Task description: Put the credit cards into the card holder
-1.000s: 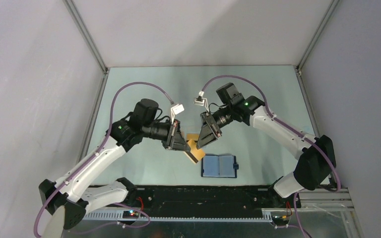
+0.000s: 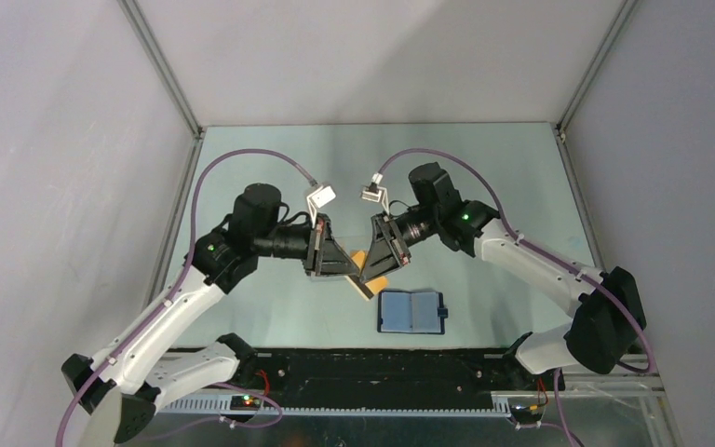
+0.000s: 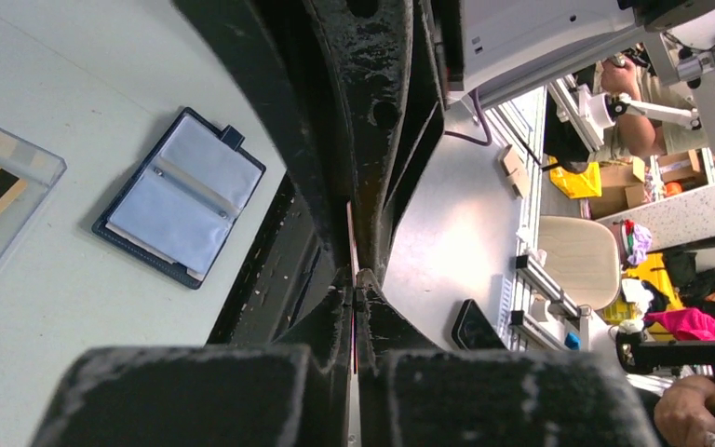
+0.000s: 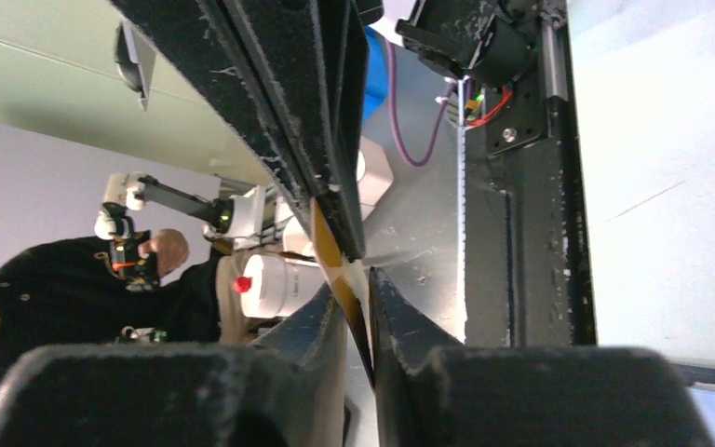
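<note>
Both grippers meet over the table, a yellow card (image 2: pixel 371 284) between them. My left gripper (image 2: pixel 346 270) is shut on the card, seen edge-on as a thin line in the left wrist view. My right gripper (image 2: pixel 372 272) is at the same card; in the right wrist view the card (image 4: pixel 328 240) runs between its fingers, whose exact closure is unclear. The open card holder (image 2: pixel 410 311), dark with pale blue sleeves, lies below and right of the grippers. In the left wrist view a clear box (image 3: pixel 42 163) holds another yellow card with a dark stripe.
The pale table (image 2: pixel 493 298) is clear around the holder and at the back. Its dark front edge runs just below the holder. Both arms come in from the front corners, with walls on either side.
My left gripper has shifted slightly left and up in the top view. My right gripper has moved down and left toward it, covering more of the held card.
</note>
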